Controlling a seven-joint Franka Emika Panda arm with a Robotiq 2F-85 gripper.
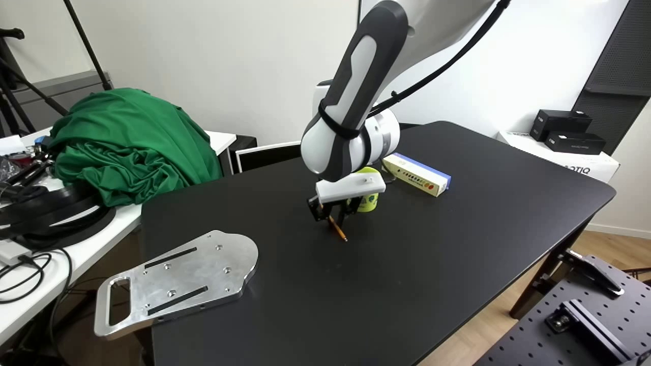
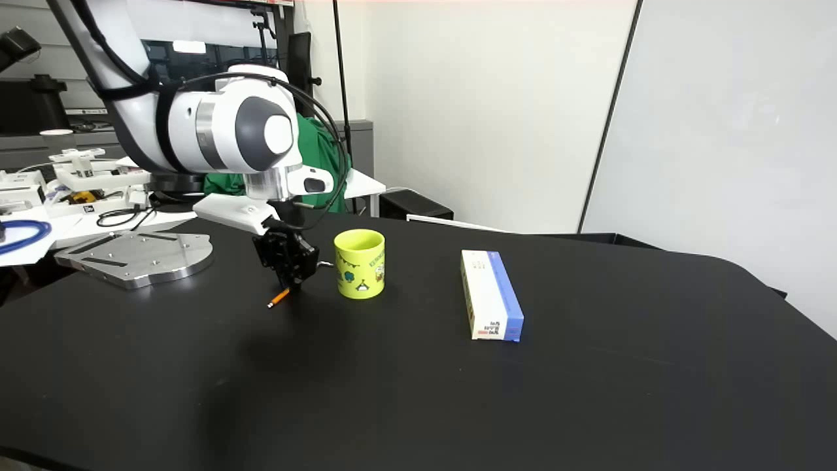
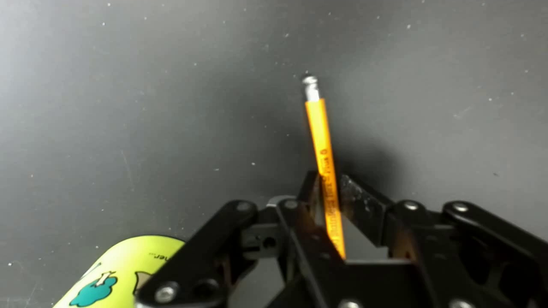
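An orange pencil [image 3: 322,138] with a metal-ended tip lies on the black table [image 3: 154,128]. In the wrist view its middle passes between the fingers of my gripper, which are close on both sides. Whether both pads press on it cannot be told. From outside, the gripper [image 1: 332,216] is low at the table, and one end of the pencil [image 2: 278,298] sticks out from under it. A yellow-green mug [image 2: 360,265] with printed figures stands upright beside the gripper, partly hidden behind it in exterior view 1.
A white and blue box [image 2: 492,296] lies beyond the mug. Near one table edge is a flat metal plate [image 1: 189,274] with slots. Green cloth [image 1: 131,140] is heaped on a side table. Much of the black tabletop is bare.
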